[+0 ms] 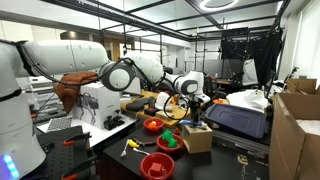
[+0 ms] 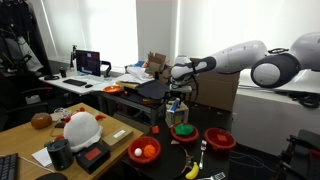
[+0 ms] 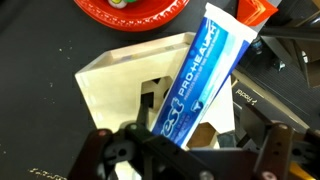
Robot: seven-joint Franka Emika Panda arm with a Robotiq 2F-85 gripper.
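A blue and white toothpaste box (image 3: 203, 78) lies across the top of a pale box (image 3: 125, 78). In exterior view 1, the toothpaste box (image 1: 194, 125) shows as a blue strip on the pale box (image 1: 197, 140). My gripper is open above them, fingers spread to either side of the toothpaste box's lower end in the wrist view. Whether the fingers touch it, I cannot tell. From the side, the gripper (image 1: 197, 112) points down just over the pale box.
Red bowls stand close by: one with green things (image 1: 166, 141), one in front (image 1: 157, 166) and one behind (image 1: 154, 125). A large cardboard box (image 1: 296, 130) is at the right. Dark table surface (image 1: 225, 160) lies clear right of the pale box.
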